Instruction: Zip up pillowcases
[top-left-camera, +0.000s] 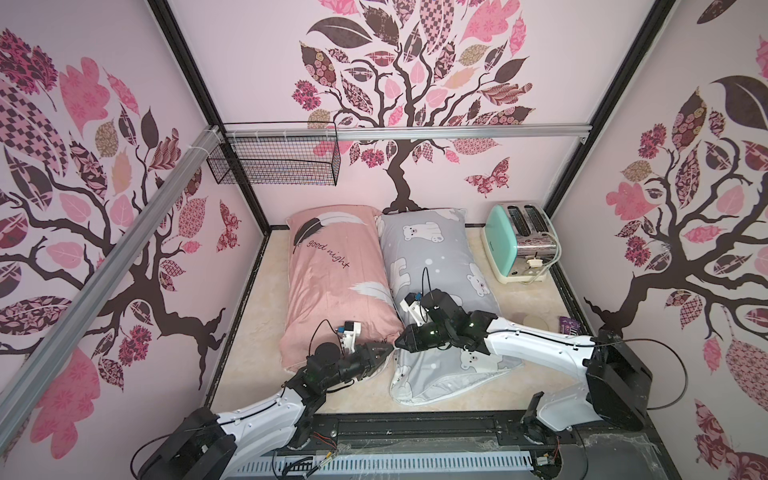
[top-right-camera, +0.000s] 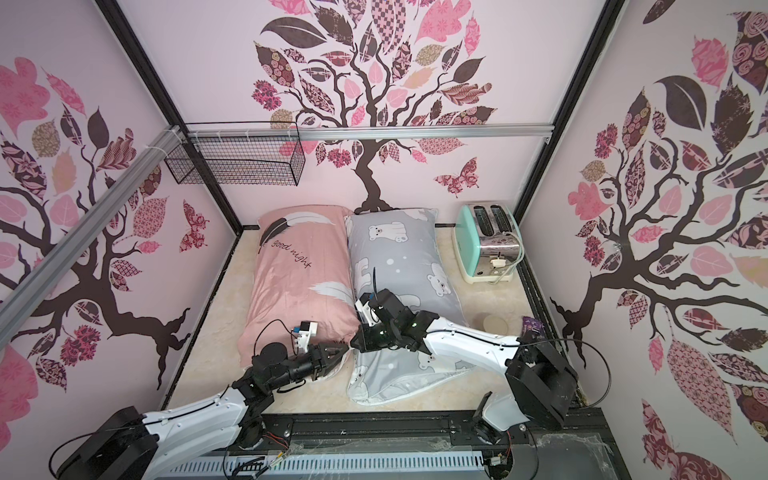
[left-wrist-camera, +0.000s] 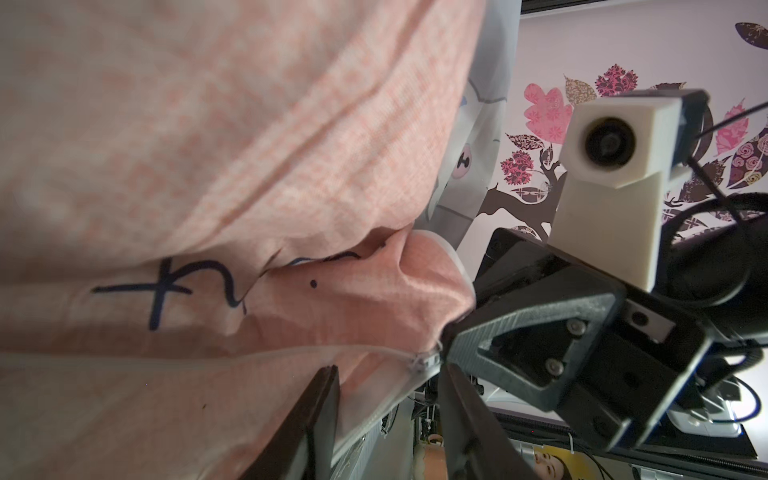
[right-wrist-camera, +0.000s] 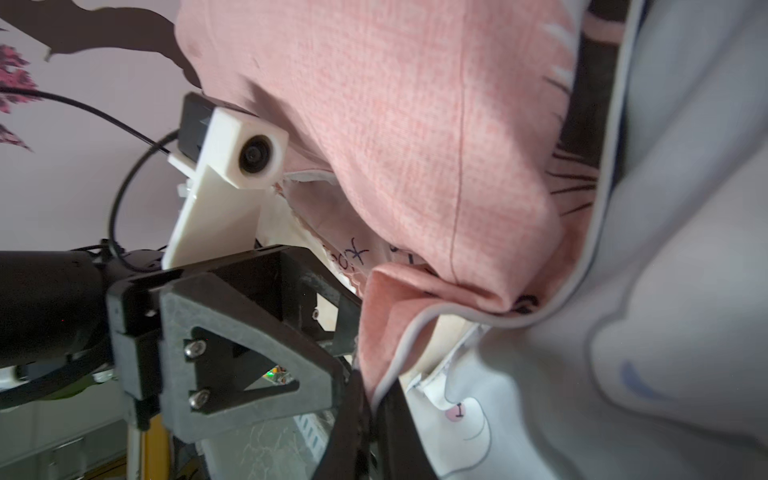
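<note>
The pink pillowcase (top-left-camera: 340, 276), printed "good night", lies stuffed on the table, its open end toward me. Beside it is the grey bear pillowcase (top-left-camera: 432, 248). At the pink case's front right corner, both grippers stand close together. My left gripper is open, and a small metal zipper slider (left-wrist-camera: 425, 361) on the white zipper edge shows just beyond the gap between its fingers. My right gripper is shut with the thin corner edge of the pink cloth running in between its fingers. A flap of pink cloth (right-wrist-camera: 392, 312) folds up there.
At the back right stands a mint toaster (top-left-camera: 520, 244), with a round beige item (top-left-camera: 536, 322) and a purple packet (top-left-camera: 569, 326) in front of it. A wire basket (top-left-camera: 280, 158) hangs at the back left. Bare table shows along the left side.
</note>
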